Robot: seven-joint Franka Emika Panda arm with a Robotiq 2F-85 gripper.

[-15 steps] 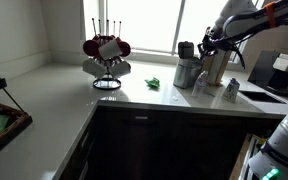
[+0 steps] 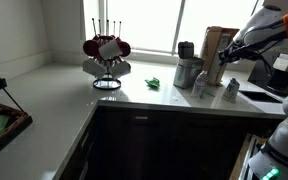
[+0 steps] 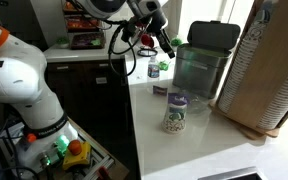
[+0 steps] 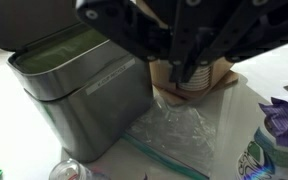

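Note:
My gripper (image 2: 226,58) hangs in the air above the right end of the counter, over the area with the bin and containers. In the wrist view the dark fingers point down at the top middle, close together, and nothing shows between them. A grey metal bin (image 4: 89,105) with its lid raised stands to the left there. A clear plastic bag (image 4: 174,130) lies on the counter beside it. On the right is a white canister (image 4: 267,155) with purple wrapping at its top. The clear bottle (image 3: 153,68) stands nearer the bin.
Behind the bag stands a tall wooden holder with stacks of white paper cups. A green cloth (image 2: 152,83) and a rack (image 2: 107,82) with red and white mugs occupy the counter farther left. A plastic bag, a bottle and the bin stand close around the canister.
My gripper has moved right and lower in exterior view 1, from near the bin toward the space above the canister. The objects on the counter have stayed where they were.

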